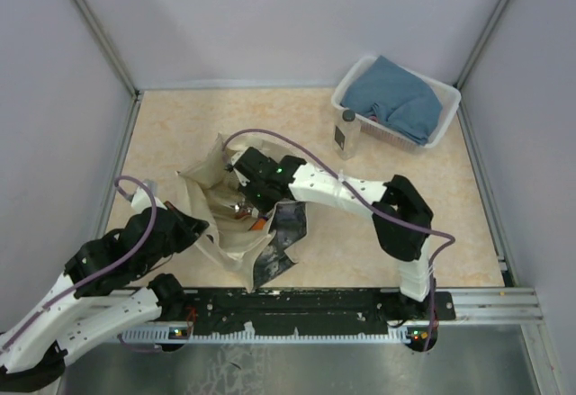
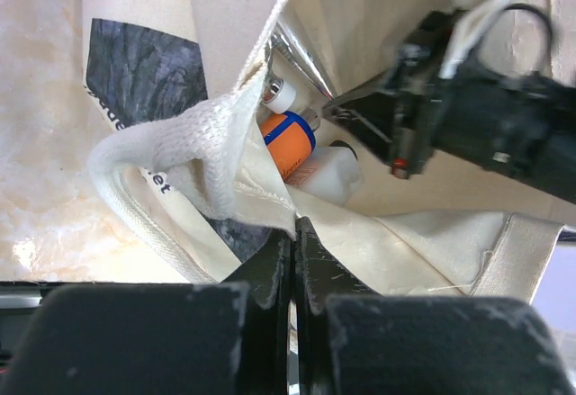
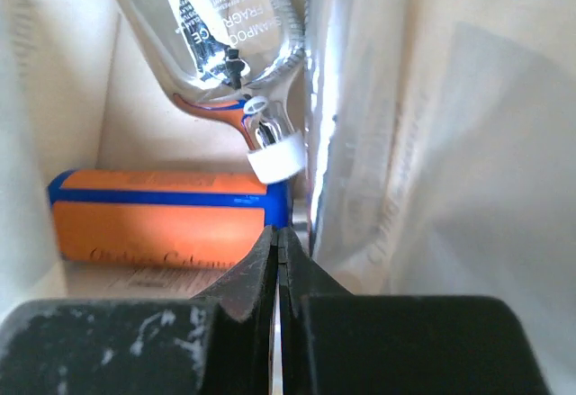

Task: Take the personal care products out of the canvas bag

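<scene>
The cream canvas bag point(image 1: 238, 255) lies open on the table, its dark printed side facing front right. At its left rim my left gripper point(image 1: 203, 227) is shut, with the cloth edge pinched at its fingertips in the left wrist view. Inside are an orange-and-blue bottle point(image 2: 289, 146), a white bottle point(image 2: 328, 175) and a clear bottle with a white cap point(image 3: 277, 157). My right gripper reaches into the bag, shut, its tips by the orange bottle's end; nothing shows between them. A shiny clear item point(image 3: 328, 98) stands close beside those tips.
Behind the bag to the right stands a clear dark-capped bottle point(image 1: 346, 134) on the table. A white basket point(image 1: 367, 69) with a blue cloth point(image 1: 396, 98) sits at the back right. The table's right side is otherwise free.
</scene>
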